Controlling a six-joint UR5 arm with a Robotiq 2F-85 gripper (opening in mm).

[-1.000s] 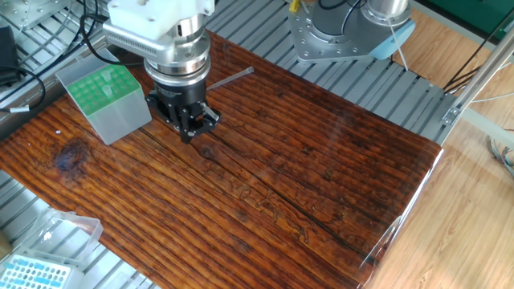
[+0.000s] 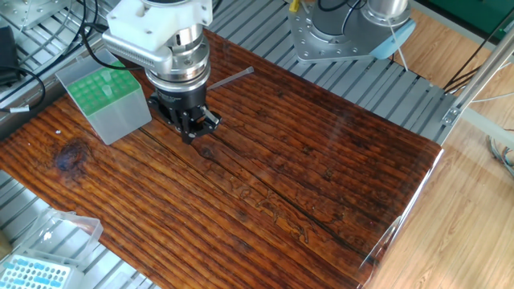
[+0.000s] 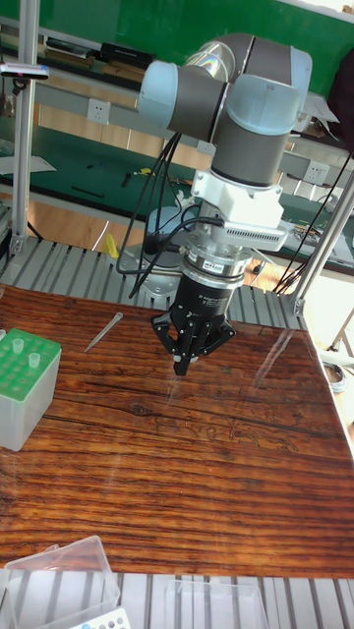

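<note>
My gripper (image 2: pixel 190 138) hangs over the wooden board, its black fingers pointing down and drawn together at the tips. In exterior view 3 the gripper (image 3: pixel 180 369) looks shut, and nothing shows between its fingers. Left of it in exterior view 2 stands a translucent box (image 2: pixel 120 120) with a green perforated top (image 2: pixel 103 87). Two small clear tubes stick up from that top; both tubes show plainly in exterior view 3. A thin clear pipette (image 2: pixel 231 78) lies on the board, partly behind the gripper in exterior view 2 and wholly visible in exterior view 3.
The middle and right of the wooden board (image 2: pixel 321 177) are bare. A clear open lid (image 2: pixel 68 233) and a blue-and-white perforated rack (image 2: pixel 34 274) lie off the board at lower left. A robot base plate (image 2: pixel 329 40) sits behind the board. Slatted metal surrounds it.
The wrist has shifted very slightly, with its white housing a little lower in exterior view 2 than a second ago. The box, pipette and lid lie where they were.
</note>
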